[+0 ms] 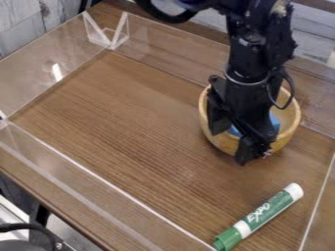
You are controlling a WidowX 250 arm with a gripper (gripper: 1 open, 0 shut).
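My black gripper (238, 131) hangs open over a tan bowl (288, 118) at the right of the wooden table, its fingers reaching down at the bowl's front half and partly hiding a blue object inside. Whether the fingers touch that object I cannot tell. A green and white tube (258, 216) lies diagonally at the front right, apart from the bowl.
The table's middle (105, 127) is clear. A clear plastic V-shaped corner piece stands at the back left. Black cables show at the bottom left corner, and a wall edge runs along the back right.
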